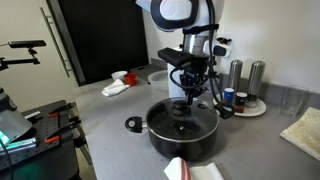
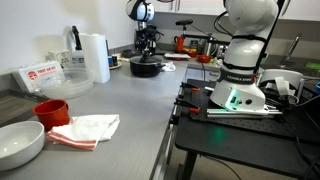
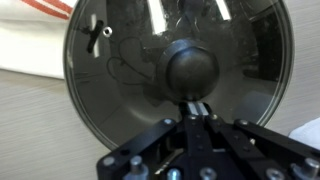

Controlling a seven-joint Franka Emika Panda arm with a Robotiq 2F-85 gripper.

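Observation:
A black pot (image 1: 185,145) stands on the grey counter with its dark glass lid (image 1: 203,122) resting on top. The lid's round black knob (image 1: 181,107) shows below my gripper (image 1: 189,97). From the wrist view, the knob (image 3: 192,70) lies just beyond the tips of my gripper, whose fingers are together with nothing visible between them. Whether the fingertips touch the knob is unclear. In exterior view 2 the pot (image 2: 146,68) is far off, beneath the arm.
White cloth (image 1: 195,171) lies close in front of the pot. Behind it on the right, a round tray carries tall metal grinders (image 1: 235,74) and small jars (image 1: 240,99). A folded towel (image 1: 304,132) lies at far right. Counter left of the pot is clear.

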